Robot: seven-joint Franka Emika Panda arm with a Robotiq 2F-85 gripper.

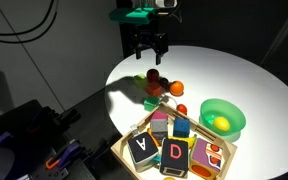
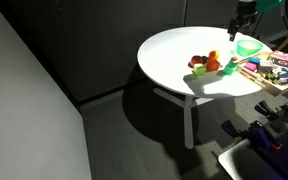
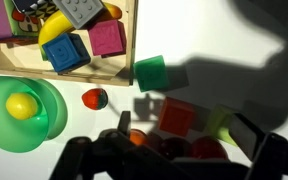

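My gripper hangs open above the white round table, its fingers apart with nothing between them. Seen from the wrist, a red block lies on the table below the gap of the fingers. A green block rests close to the wooden tray's edge. Beside the red block are a yellow-green block and a dark red round object. An orange object is partly covered by the left finger. The strawberry lies between tray and bowl.
A wooden tray filled with several toy blocks stands at the table's near side. To its right is a green bowl containing a yellow ball. The far part of the tabletop is bare.
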